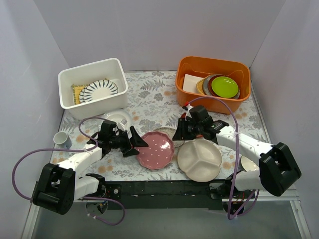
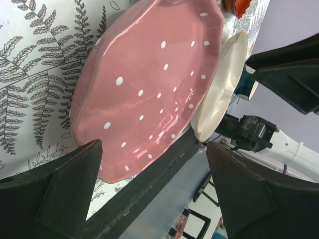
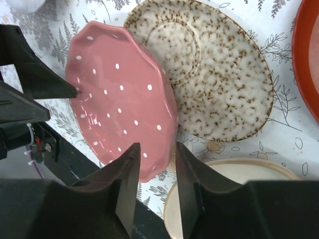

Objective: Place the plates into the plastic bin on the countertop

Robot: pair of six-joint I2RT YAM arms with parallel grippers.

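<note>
The pink polka-dot plate (image 1: 157,155) sits at the front middle of the counter. My left gripper is open at its left rim, and the plate shows between and beyond the spread fingers. Over the right rim is my right gripper, with a gap between its fingertips; whether they touch the rim I cannot tell. Partly under or behind the pink plate lies a speckled plate (image 3: 224,84). A cream divided plate (image 1: 199,162) rests to the right. The orange plastic bin (image 1: 212,103) at the back right contains several plates, including a green one (image 1: 225,87).
A white bin (image 1: 121,84) at the back left has a striped plate (image 1: 98,91) in it. A mug (image 1: 62,140) stands at the left edge. A red plate (image 3: 311,55) is mostly hidden by my right arm. Free counter shows between the bins.
</note>
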